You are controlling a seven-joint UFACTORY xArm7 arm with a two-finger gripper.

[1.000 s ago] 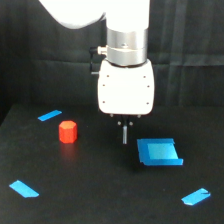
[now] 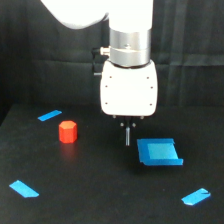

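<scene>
My gripper (image 2: 127,138) points straight down below the white wrist housing (image 2: 129,90), over the dark table and just left of a blue square tray (image 2: 160,163). Its fingers look like one thin dark strip from here, so I cannot tell whether they are open or shut. No object shows at their tips. To the left, apart from the gripper, a red block (image 2: 68,131) stands on the table. The bottom of the blue tray looks bare.
Strips of blue tape lie on the table: one at back left (image 2: 50,115), another at front left (image 2: 24,189), a third at front right (image 2: 196,197). The table's front middle is clear. A dark curtain (image 2: 190,60) hangs behind.
The arm and gripper have shifted very slightly to the right and a little lower. Red block, blue tray and tape strips are where they were.
</scene>
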